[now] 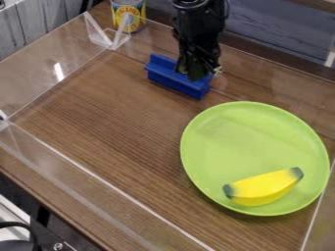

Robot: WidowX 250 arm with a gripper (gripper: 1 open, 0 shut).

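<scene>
My black gripper (198,69) hangs at the top middle, directly over a blue block-like holder (177,80) with a raised back. Its fingertips are at the holder's upper right part; whether anything is between them is hard to see. A green plate (236,142) lies at the right, with a yellow banana (262,186) on its lower right.
A can (127,16) stands at the back left, beside clear plastic edging along the table's left side. The wooden table (118,127) is otherwise bare in the middle and left.
</scene>
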